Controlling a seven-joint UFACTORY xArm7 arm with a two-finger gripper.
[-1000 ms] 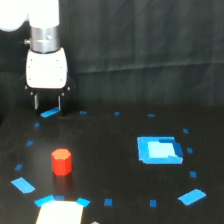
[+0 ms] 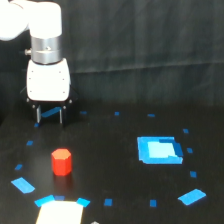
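A red block point(image 2: 62, 161) with a hexagonal outline rests on the dark table at the left. At the upper left, my gripper point(image 2: 49, 119) points downward with its two thin fingers apart and nothing visible between them. It appears behind the red block and clear of it. The dark fingers are hard to make out against the background.
A blue-bordered square with a white centre point(image 2: 161, 150) lies at the right. Small blue marks and tape strips point(image 2: 192, 197) dot the table. A pale object point(image 2: 60, 212) is cut off by the bottom edge. The table's middle is mostly clear.
My gripper has moved down a little and slightly to the right. The red block and the blue-bordered square have stayed where they were.
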